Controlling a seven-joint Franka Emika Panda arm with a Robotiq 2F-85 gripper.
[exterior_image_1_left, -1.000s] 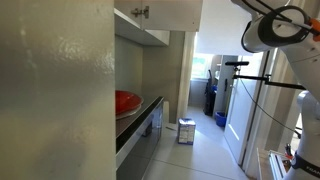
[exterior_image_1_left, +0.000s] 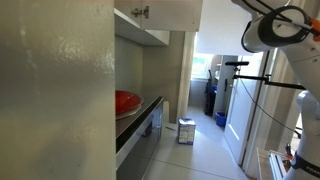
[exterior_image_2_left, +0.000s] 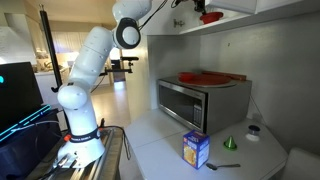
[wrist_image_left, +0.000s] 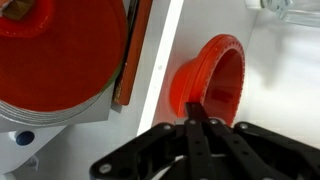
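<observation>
A red bowl (wrist_image_left: 222, 78) fills the right of the wrist view, its rim running down to the tips of my gripper. The gripper is shut, with its fingertips against or over that rim; whether the thin rim lies between them I cannot tell. In exterior view 2 the red bowl (exterior_image_2_left: 211, 17) shows at the upper cabinet shelf, high above the counter. The arm (exterior_image_2_left: 128, 33) reaches toward it from the upper left. Exterior view 1 shows only part of the arm (exterior_image_1_left: 268, 32), its gripper end out of view.
Below stands a microwave (exterior_image_2_left: 185, 103) with a red dish (wrist_image_left: 60, 65) on top. The counter (exterior_image_2_left: 150, 150) holds a blue-and-yellow box (exterior_image_2_left: 196, 149), a green cone (exterior_image_2_left: 230, 143) and a dark spoon (exterior_image_2_left: 224, 166). A raised cabinet door (exterior_image_1_left: 180, 14) is close to the arm.
</observation>
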